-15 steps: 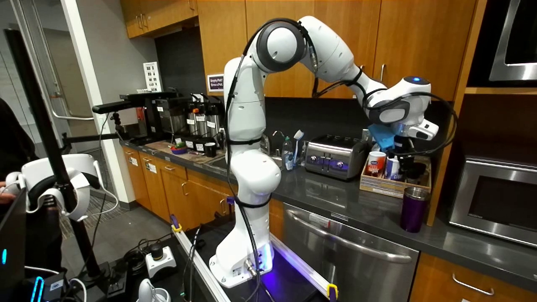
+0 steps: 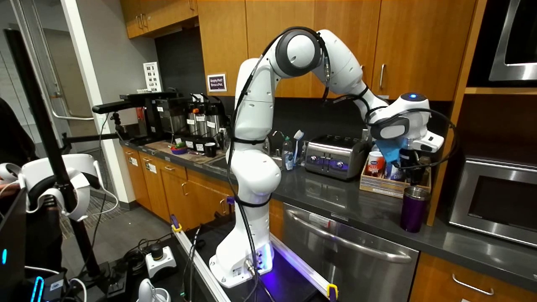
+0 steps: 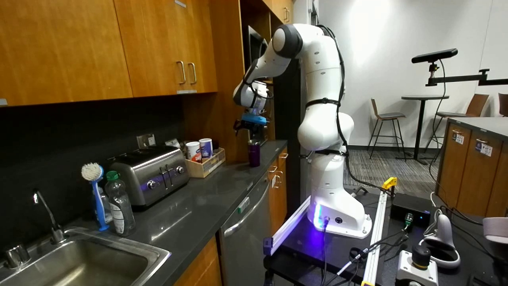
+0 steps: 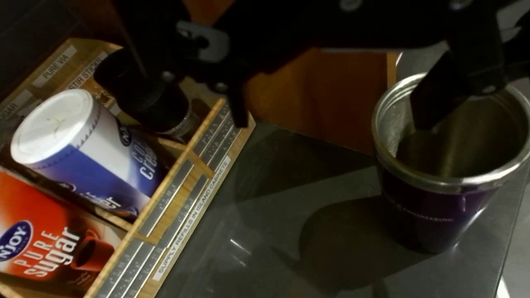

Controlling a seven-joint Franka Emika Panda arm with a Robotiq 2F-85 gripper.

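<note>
A purple tumbler (image 4: 422, 213) with a bare metal rim stands upright and open on the dark counter, near the end of the wooden box. In exterior view 2 the tumbler (image 3: 254, 153) shows just under my gripper (image 3: 250, 129). The wrist view shows my gripper open, its two fingers wide apart with nothing held between them. One finger (image 4: 437, 97) overlaps the tumbler's mouth in that view; I cannot tell whether its tip is above the rim or inside. The other finger (image 4: 239, 106) hangs over the counter beside the box.
The wooden box (image 2: 382, 189) holds a sugar canister (image 4: 39, 228), a creamer canister (image 4: 89, 144) and a dark container (image 4: 146, 97). Left of it stands a toaster (image 2: 334, 157). A microwave (image 2: 498, 199) sits at the right, past a wooden panel. Counter between box and tumbler is bare.
My arm's wrist and gripper have come down closer to the tumbler, and the elbow has shifted right and slightly lower. The tumbler and box have not moved.
</note>
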